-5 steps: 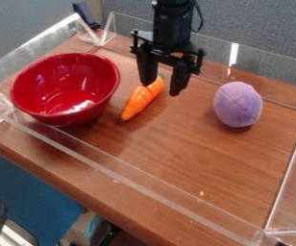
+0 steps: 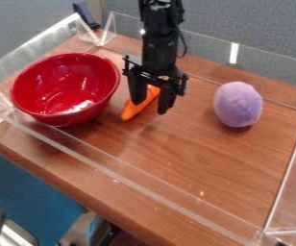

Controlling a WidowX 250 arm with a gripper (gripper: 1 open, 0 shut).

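An orange carrot lies on the wooden table between a red bowl and a round purple ball-like toy. The black gripper is lowered over the carrot, fingers apart on either side of it, partly hiding its upper half. Whether the fingers touch the carrot cannot be made out.
Clear plastic walls border the table on its sides. The front and right middle of the wooden surface are bare. The red bowl takes up the left part of the table.
The gripper has come down and slightly toward the front over the carrot, now covering more of it. The bowl and purple toy are unchanged.
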